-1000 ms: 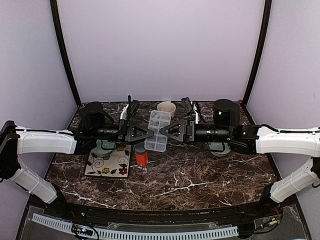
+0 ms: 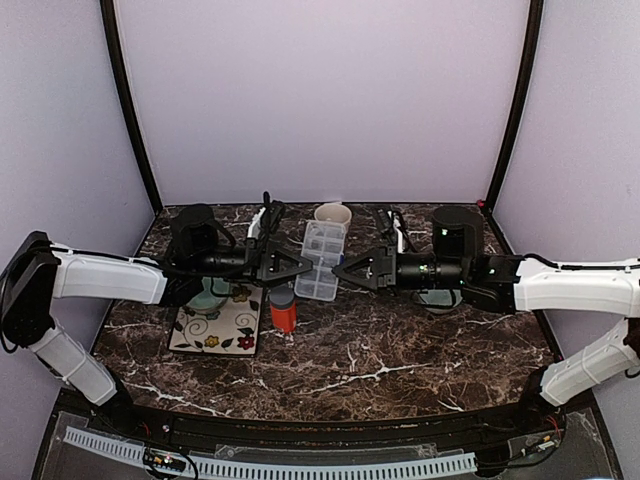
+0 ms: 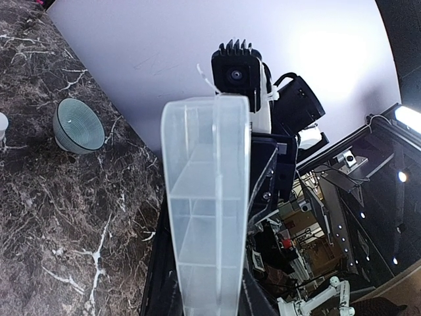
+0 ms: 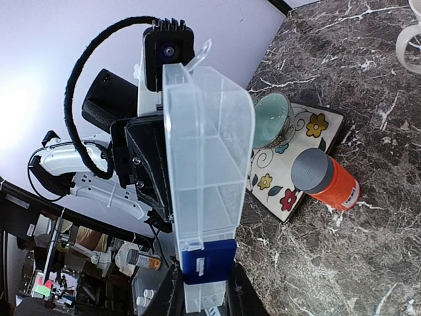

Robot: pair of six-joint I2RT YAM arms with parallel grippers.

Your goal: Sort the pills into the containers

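A clear compartment box (image 2: 318,284) is held up above the table between the two arms. My left gripper (image 2: 308,267) is shut on its left edge, and the left wrist view shows the box (image 3: 207,210) rising from between the fingers. On the opposite edge is a blue latch (image 4: 208,261). My right gripper faces that edge with its fingers (image 4: 172,295) parted on either side of the box's lower end; whether they touch it cannot be made out. An orange bottle with a grey cap (image 2: 283,311) stands on the table. No pills can be made out.
A flowered tray (image 2: 190,338) with a green bowl (image 2: 206,300) on it lies at left. A white cup (image 2: 333,213) stands behind the box, and another bowl (image 3: 81,126) is on the right side. The front of the table is clear.
The box and my left gripper have shifted slightly right. My right gripper's tips have moved a little right, and a bit of blue now shows at the box's right edge.
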